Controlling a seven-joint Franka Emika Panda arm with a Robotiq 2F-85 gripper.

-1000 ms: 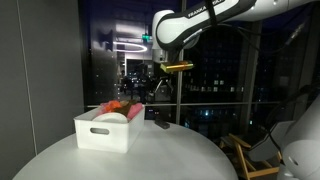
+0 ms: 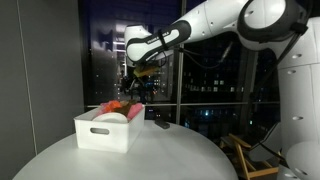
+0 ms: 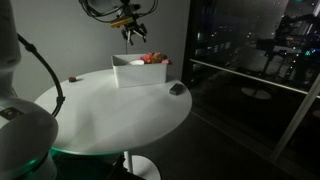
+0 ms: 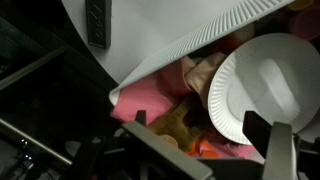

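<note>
My gripper [image 2: 139,82] hangs above the white bin, its fingers apart with nothing between them. The white bin [image 2: 96,133] stands on the round table in both exterior views. Inside it, a white plate [image 4: 266,88] shows large in the wrist view, beside pink cloth [image 4: 155,95] and some orange and tan items that are hard to make out. The fingers [image 4: 281,150] reach into the lower part of the wrist view, over the bin's contents. In exterior view 2 the gripper [image 3: 137,42] is clear of the bin's rim.
On the white table [image 3: 110,115] a dark flat object [image 3: 177,89] lies near the edge beside the bin. A small brown thing [image 3: 72,78] sits on the other side. A wooden chair [image 2: 250,155] stands beyond the table. Much of the tabletop is bare.
The arm has swung left in exterior view 1, bringing the gripper from right of the bin to above it. The bin and its contents look unmoved.
</note>
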